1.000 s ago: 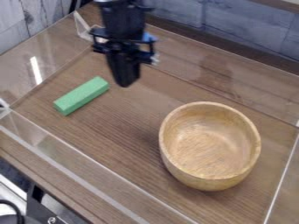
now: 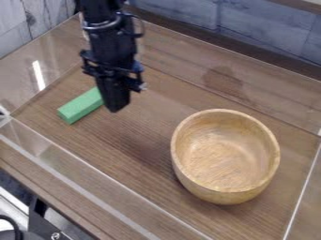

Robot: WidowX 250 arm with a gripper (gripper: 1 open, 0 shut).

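My dark gripper (image 2: 116,98) hangs over the left part of the wooden table, shut, with nothing seen between its fingers. A green block (image 2: 78,110) lies on the table just to the left of and below the gripper, its upper right end partly behind it.
A round, empty wooden bowl (image 2: 223,155) stands at the right front. The table (image 2: 201,66) is clear behind the bowl and in the middle. Its left edge and front left corner are in view.
The gripper has come lower in the view, down toward the green block's upper right end, and now overlaps it. The block and bowl have not moved.
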